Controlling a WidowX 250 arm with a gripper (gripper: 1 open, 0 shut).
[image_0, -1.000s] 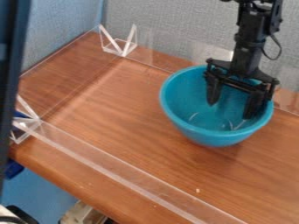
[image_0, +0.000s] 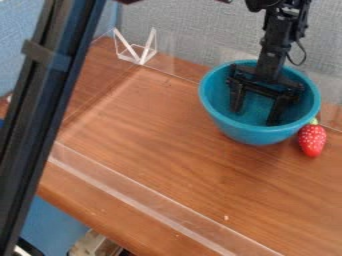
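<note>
A teal plastic bowl (image_0: 234, 122) stands at the right of the wooden table. My black gripper (image_0: 265, 105) reaches down into the bowl from above, its fingers low inside it; whether anything is between them I cannot tell. A red strawberry (image_0: 313, 141) with a pale leafy top lies at the right, just outside the bowl's rim.
A clear plastic bracket (image_0: 134, 50) sits at the back left by the grey wall. A clear strip runs along the table's edges. A large black post fills the left side. The table's middle and front are clear.
The bowl and my gripper have shifted toward the back of the table, and the bowl appears smaller. The strawberry now shows at its right.
</note>
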